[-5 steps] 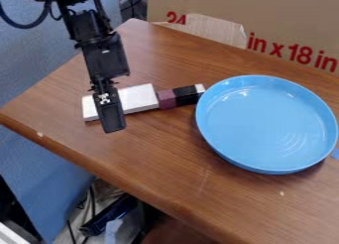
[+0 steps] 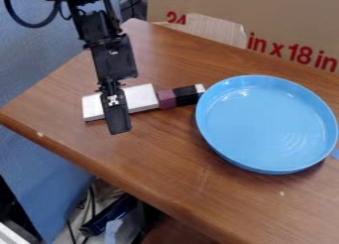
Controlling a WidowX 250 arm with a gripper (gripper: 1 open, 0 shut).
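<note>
The black gripper (image 2: 117,107) hangs over the left part of the wooden table, pointing down at a white block (image 2: 141,97); whether its fingers are open or shut is hard to tell. A dark maroon block with a black and white end (image 2: 176,98) lies just right of the white one, in line with it. A blue plate (image 2: 265,124) rests on the table to the right of the blocks.
The wooden table (image 2: 172,198) is clear in front of the blocks and behind them. A cardboard box (image 2: 265,20) stands along the back. Cables and clutter lie below the near left edge.
The gripper has shifted very slightly to the right over the last second. The blocks and plate have not moved.
</note>
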